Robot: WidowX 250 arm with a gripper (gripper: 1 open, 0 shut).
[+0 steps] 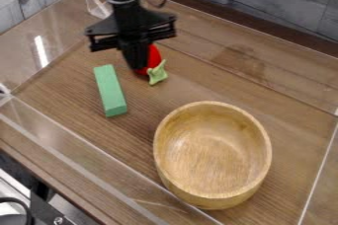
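My gripper [129, 34] hangs at the upper middle of the camera view, its black fingers over a red round object [148, 55] with a green leafy part [157, 73]. The red object is partly hidden behind the fingers; nothing clearly shows held. A green bar-shaped block [110, 91] lies on the wooden table to the lower left, apart from the gripper.
A large light wooden bowl [212, 152] fills the lower right. The wooden table [264, 61] is clear at the upper right. A dark cable [14, 209] shows at the bottom left corner.
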